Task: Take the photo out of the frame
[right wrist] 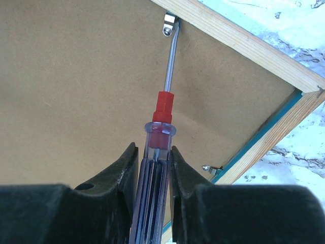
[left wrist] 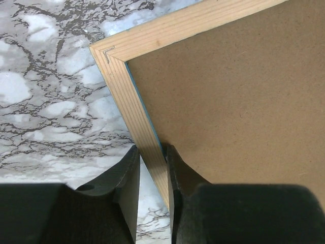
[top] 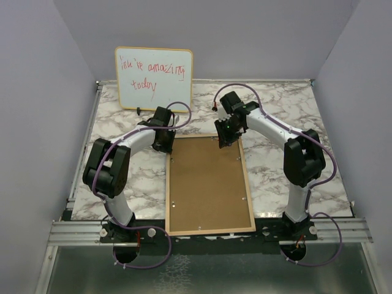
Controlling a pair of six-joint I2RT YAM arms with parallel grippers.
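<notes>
Back side up, the picture frame [top: 167, 196] lies on the table with its brown backing board [top: 205, 184] inside. My left gripper is shut on the wooden side rail [left wrist: 133, 104] close to a corner. In the right wrist view a red and clear screwdriver [right wrist: 163, 109] is held by its handle in my right gripper. The screwdriver's tip touches or lies right beside a small metal clip [right wrist: 168, 24] at the rail's inner edge. A second clip [right wrist: 210, 169] sits at the neighbouring rail. The photo itself is hidden beneath the board.
A whiteboard [top: 154, 76] with red handwriting stands at the back left. Several more metal clips line the frame's inner edges. The marble tabletop [top: 282, 190] is clear to the right and left of the frame.
</notes>
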